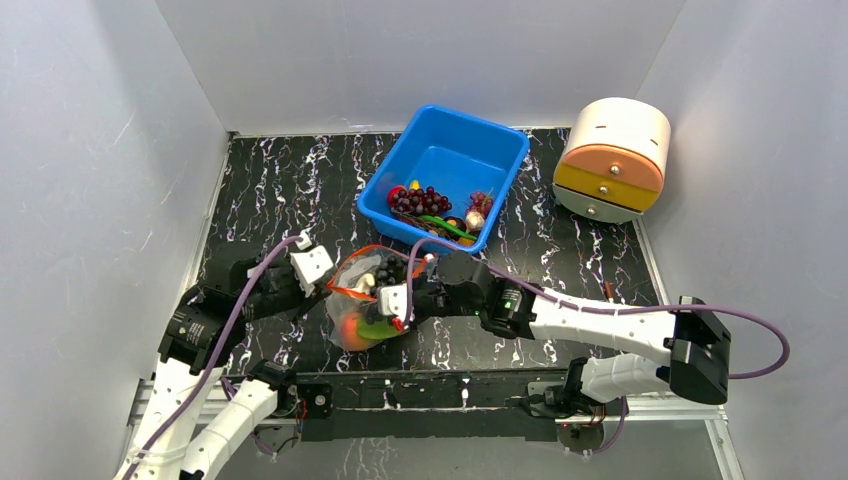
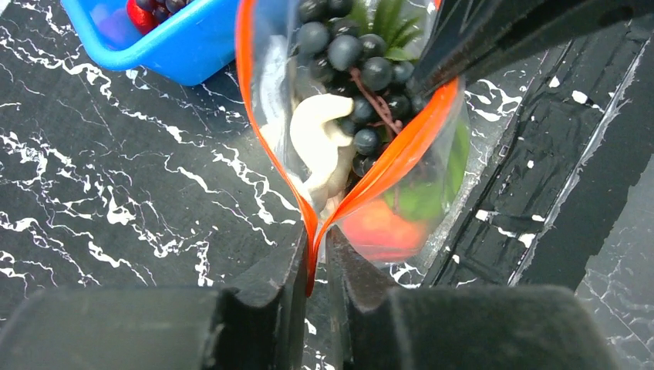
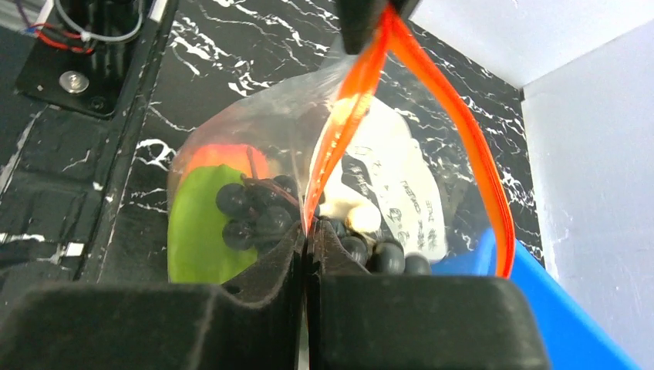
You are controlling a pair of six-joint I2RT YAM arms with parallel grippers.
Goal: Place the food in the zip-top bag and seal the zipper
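Note:
The clear zip top bag [image 1: 343,325] with orange zipper edges stands mouth up between my arms. Inside are black grapes [image 2: 344,52], a pale curved piece [image 2: 320,139], a green food item [image 3: 202,231] and an orange-red one [image 2: 384,227]. At the bag's left corner my left gripper is slightly open, the orange zipper end [image 2: 311,262] lying between its fingers. My right gripper is shut on the near zipper edge [image 3: 343,123], which runs down into its fingertips. In the top view the right gripper's arm covers part of the bag.
Behind the bag stands a blue bin [image 1: 432,112] with more food, including dark red grapes [image 1: 420,200]. A small drawer cabinet [image 1: 612,150] sits at the back right. The black marble table [image 1: 285,200] is clear at the back left.

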